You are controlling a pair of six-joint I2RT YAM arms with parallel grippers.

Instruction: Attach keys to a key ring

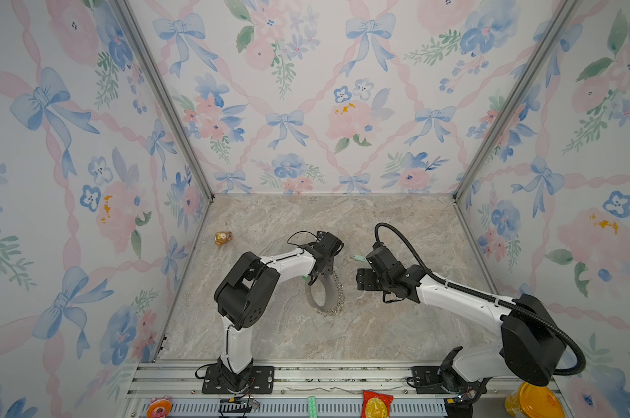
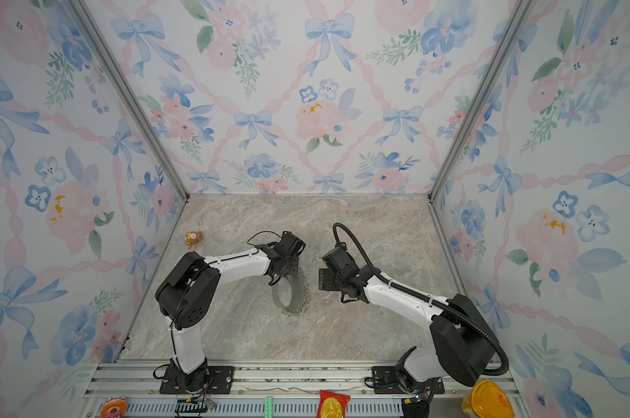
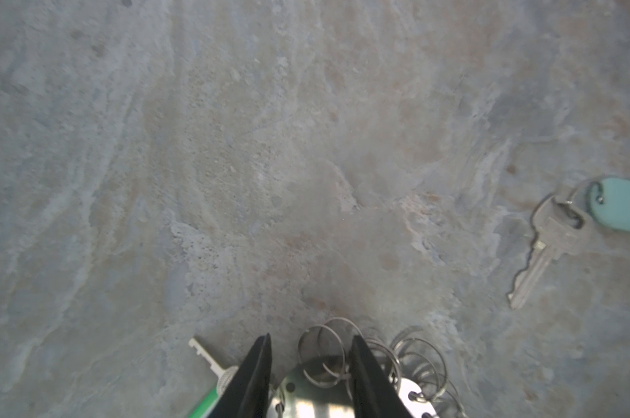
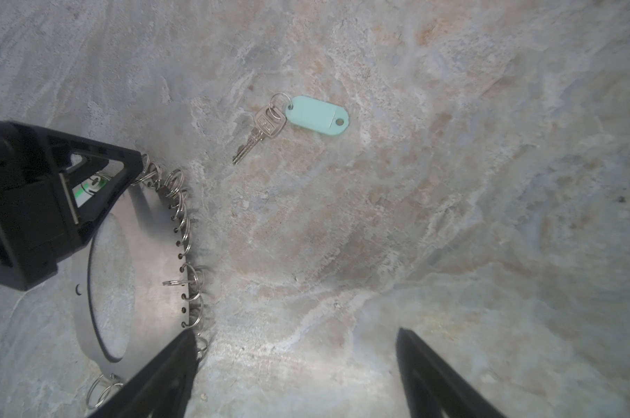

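Note:
A steel oval plate (image 4: 158,278) with many wire rings along its edge lies on the table; a green-tagged key (image 3: 210,362) is at its far end. To its right a key (image 4: 260,136) with a mint tag (image 4: 317,115) lies on the surface. My left gripper hovers over the plate's far end, fingertips apart above the rings, nothing visibly held. My right gripper stands right of the plate, fingers wide apart, blurred, with bare table between them.
A small orange-brown figure (image 1: 223,237) sits at the back left. The marble table (image 1: 405,216) is otherwise clear at the back and sides, enclosed by floral walls.

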